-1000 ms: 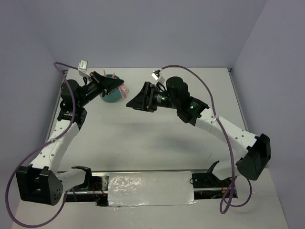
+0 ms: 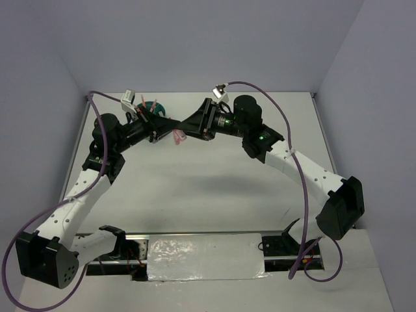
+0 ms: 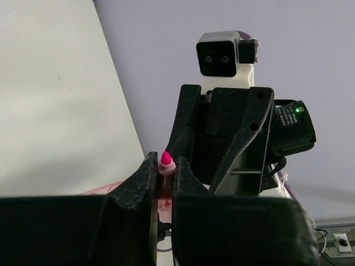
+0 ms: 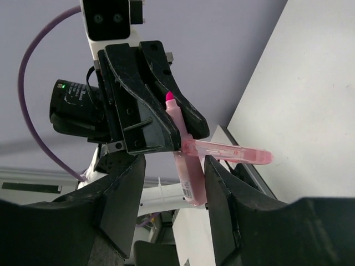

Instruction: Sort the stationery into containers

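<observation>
A pink highlighter (image 4: pixel 188 177) with a magenta tip is held upright in my left gripper, which is shut on it; a pink clear piece (image 4: pixel 238 154), seemingly its cap or clip, sticks out sideways. My right gripper faces it from the other side, part open, its fingers either side of the highlighter's lower body; whether they touch it I cannot tell. In the top view the two grippers meet at the upper middle, above the table. A teal container (image 2: pixel 155 107) with pink items stands behind my left gripper, mostly hidden.
The white table (image 2: pixel 208 182) is clear in the middle and front. Grey walls rise at the back and both sides. A metal rail and wiring run along the front edge.
My left gripper has moved right, away from over the teal container, with the pink item. My right gripper has moved slightly up and right, so that the two now meet.
</observation>
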